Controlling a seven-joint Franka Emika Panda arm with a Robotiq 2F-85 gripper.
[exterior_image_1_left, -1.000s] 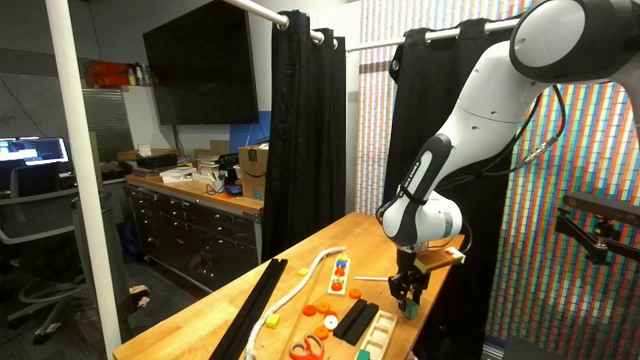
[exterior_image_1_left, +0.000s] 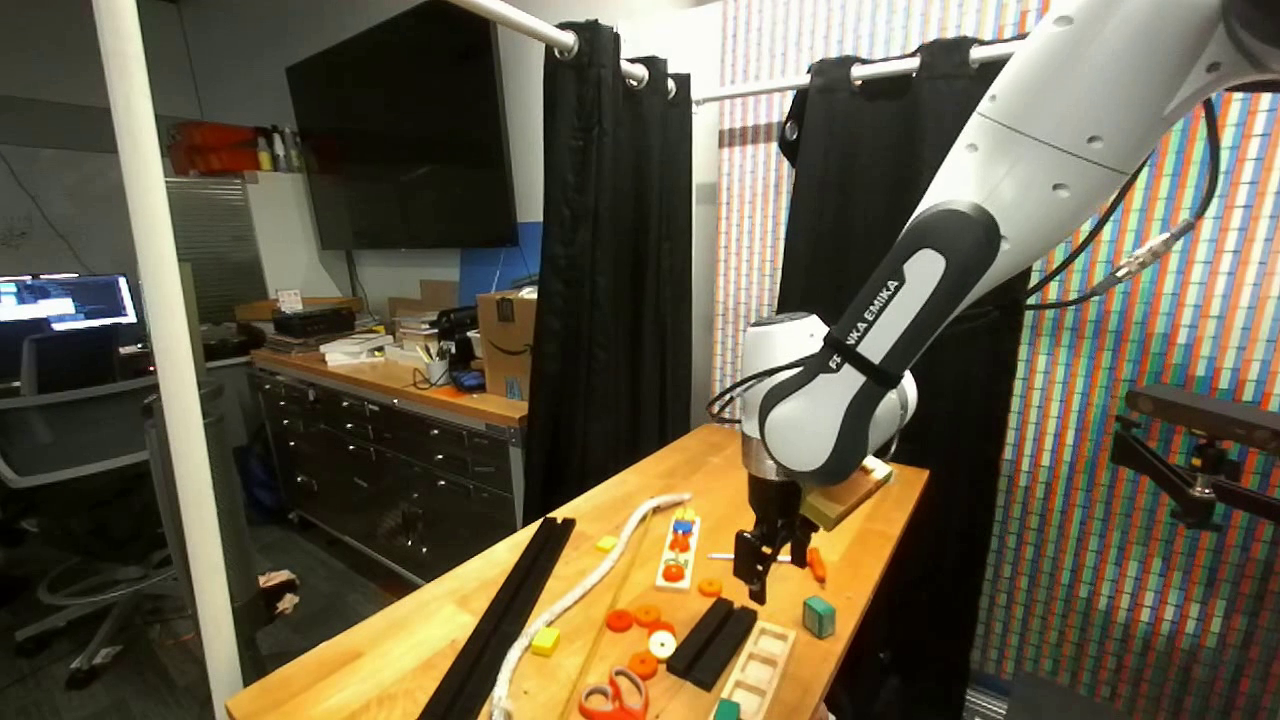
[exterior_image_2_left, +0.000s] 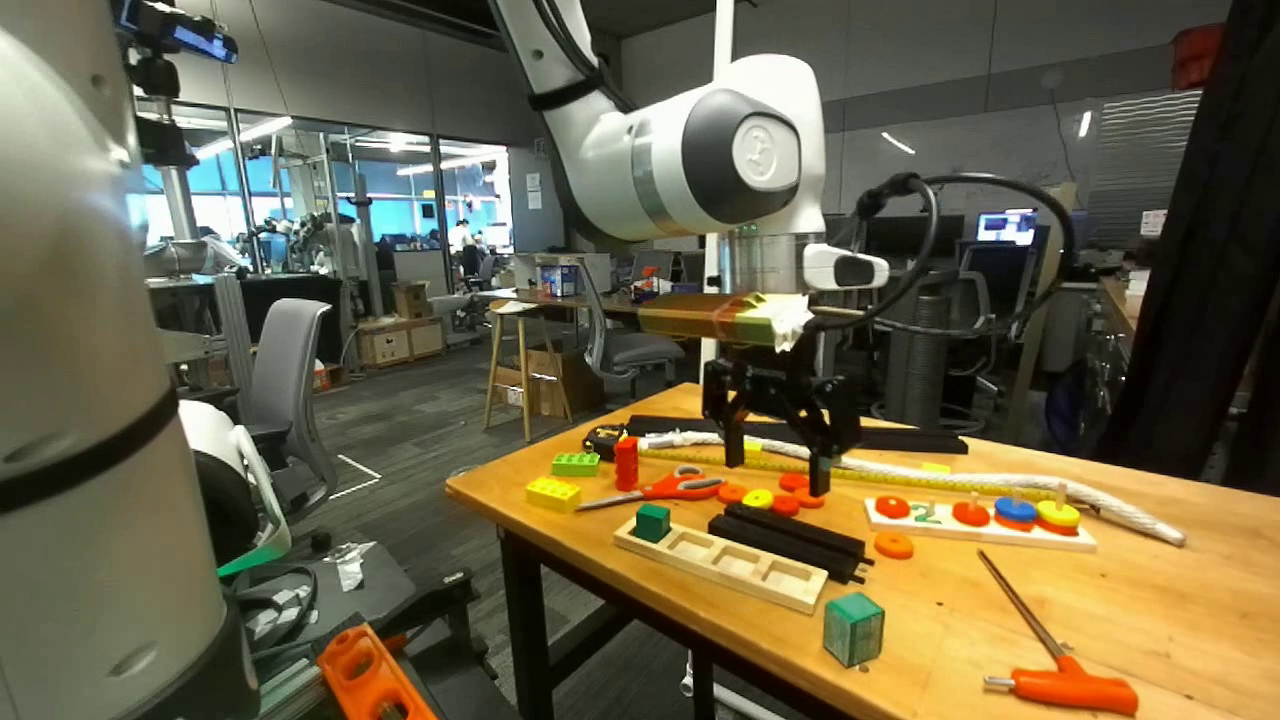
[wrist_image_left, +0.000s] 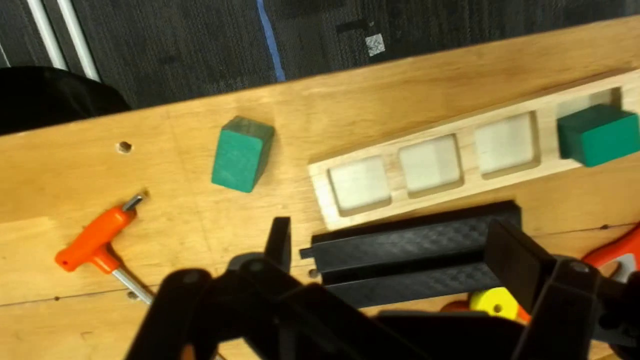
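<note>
My gripper stands open above the table, with nothing held between its fingers. Below it in the wrist view lie two black bars (wrist_image_left: 414, 246) side by side. A green block (wrist_image_left: 235, 157) rests alone on the bare wood, apart from the gripper and close to the table edge. To its right is a pale wooden tray (wrist_image_left: 393, 214) with square compartments in a row. A second green block (wrist_image_left: 609, 141) sits at the tray's far end, tilted in the end compartment; the compartments beside it show empty.
An orange-handled hex key (wrist_image_left: 99, 237) lies left of the lone block. Orange scissors (exterior_image_2_left: 678, 485), several coloured rings, a ring board (exterior_image_2_left: 978, 523) and a white rope (exterior_image_2_left: 1116, 502) occupy the table's middle. Bare wood surrounds the lone block.
A second ago the gripper was low at the lone green block. Now it is higher and farther in over the table, toward the black bars, while the block stays on the table.
</note>
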